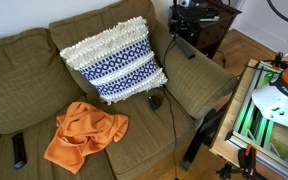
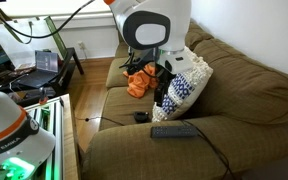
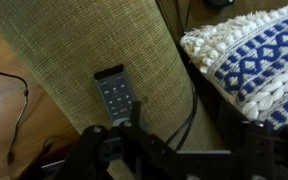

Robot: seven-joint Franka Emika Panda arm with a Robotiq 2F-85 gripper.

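Note:
A dark remote (image 3: 116, 94) rests on the sofa's brown armrest (image 3: 74, 45), at the left of the wrist view. The same dark bar lies along the armrest in the second exterior view. Above the armrest hangs my gripper (image 2: 160, 80), clear of the remote. Its black fingers stand apart at the bottom of the wrist view, and I see nothing held between them. A blue and white cushion (image 1: 117, 62) with a woven pattern leans against the sofa back.
An orange cloth (image 1: 86, 133) lies crumpled on the seat, with another dark remote (image 1: 19, 150) left of it. A black object (image 1: 155, 102) with a cable sits near the cushion. The front of the seat has free room.

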